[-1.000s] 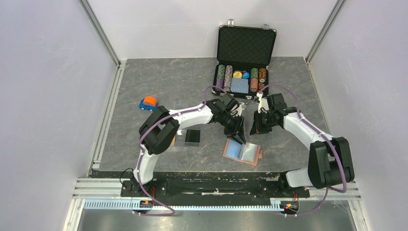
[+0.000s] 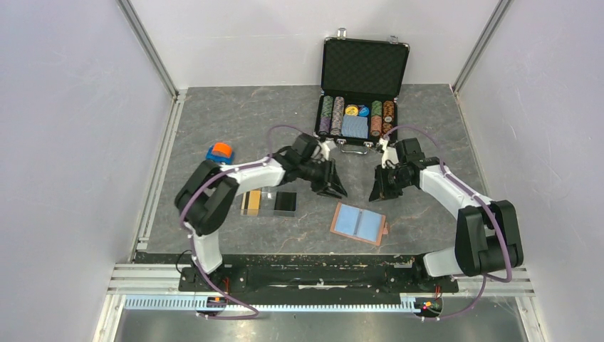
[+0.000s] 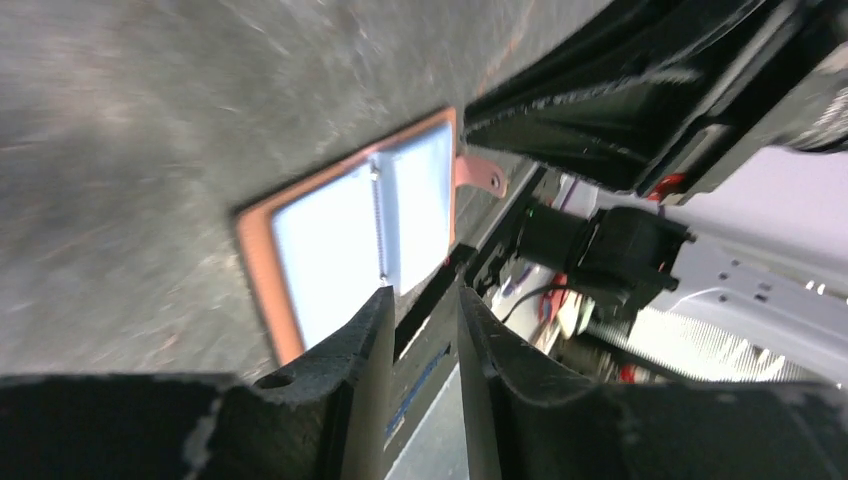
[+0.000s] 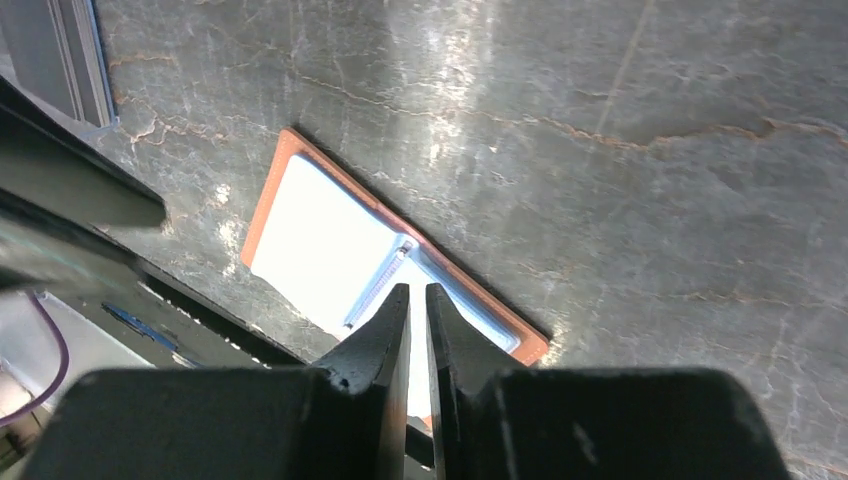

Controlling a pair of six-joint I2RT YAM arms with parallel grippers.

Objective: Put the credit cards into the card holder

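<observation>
The card holder [image 2: 359, 224], brown outside with pale blue sleeves, lies spread flat near the table's front; its spine [image 3: 379, 222] shows in the left wrist view. A gold card [image 2: 251, 201] and a black card [image 2: 285, 201] lie left of it. My left gripper [image 2: 335, 191] hovers behind and left of the holder, its fingers part open and empty. Over the table behind the holder's right side is my right gripper [image 2: 381, 193]. Only a narrow gap parts its fingers [image 4: 392, 330], and the pale sleeve shows through it.
At the back stands an opened black case [image 2: 365, 65] with poker chips and blue-backed cards. A blue and orange toy [image 2: 221, 152] sits at the left, close to the left arm. Bare table lies between the two card areas and on the right.
My left gripper has drawn back and left from over the holder. The holder's right sleeve changed from whitish to pale blue. My right gripper shifted slightly away and back.
</observation>
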